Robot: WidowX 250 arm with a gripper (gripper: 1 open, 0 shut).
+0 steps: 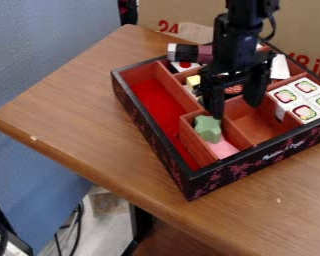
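The black robot gripper (234,100) hangs over the middle of a black bento box (149,125) with red compartments, its fingers pointing down and apart, nothing clearly between them. Below it to the left sit a green piece (208,129) and a pink piece (222,149) in a small compartment. The long left compartment (160,100) is bare red. White sushi-like pieces (304,110) fill the right compartment. A yellow piece is partly hidden behind the gripper.
The wooden table (76,100) is clear to the left and front of the box. A cardboard box (303,35) stands behind, and more small items (187,55) lie at the box's back.
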